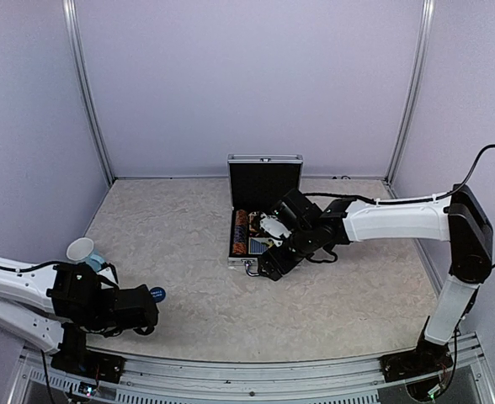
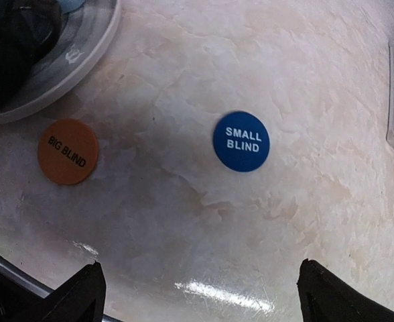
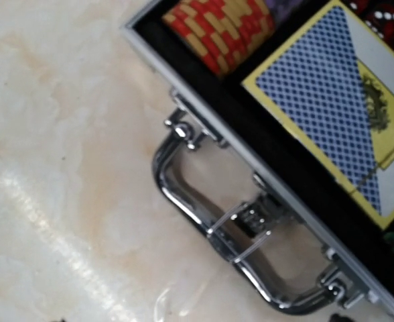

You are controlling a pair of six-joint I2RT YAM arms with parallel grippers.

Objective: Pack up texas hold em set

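Note:
The open silver case (image 1: 265,181) stands at the table's centre, holding chip stacks (image 1: 240,232) and blue-backed cards (image 3: 304,100). My right gripper (image 1: 273,268) is over its front edge, above the chrome handle (image 3: 190,211); whether it is open or shut is unclear, the fingers mostly outside the wrist view. My left gripper (image 1: 134,320) hangs at the front left, open and empty, above a blue SMALL BLIND chip (image 2: 241,161) and an orange BIG BLIND chip (image 2: 68,171).
A white-and-blue cup (image 1: 81,250) stands at the left edge. The left wrist view shows part of a round rim (image 2: 83,64) beside the chips. The table's right and front middle are clear.

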